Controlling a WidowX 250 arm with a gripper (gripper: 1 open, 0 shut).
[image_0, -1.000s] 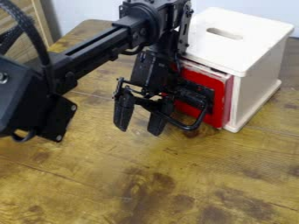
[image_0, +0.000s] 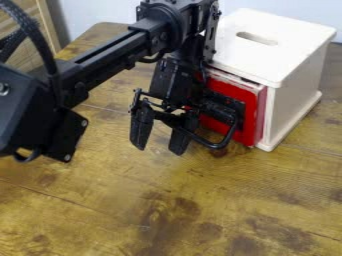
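Observation:
My black gripper (image_0: 162, 133) hangs in the middle of the view, its two fingers pointing down with a gap between them and nothing visible in it. Just behind it and to the right is a white wooden box (image_0: 291, 65) with a slot in its top. A red panel (image_0: 245, 125) stands on the box's front face, partly hidden by the gripper and its curved bracket.
The wooden table (image_0: 134, 215) is bare in front and at the right. The bulky black arm fills the upper left. A pale wooden object (image_0: 8, 90) shows at the far left edge.

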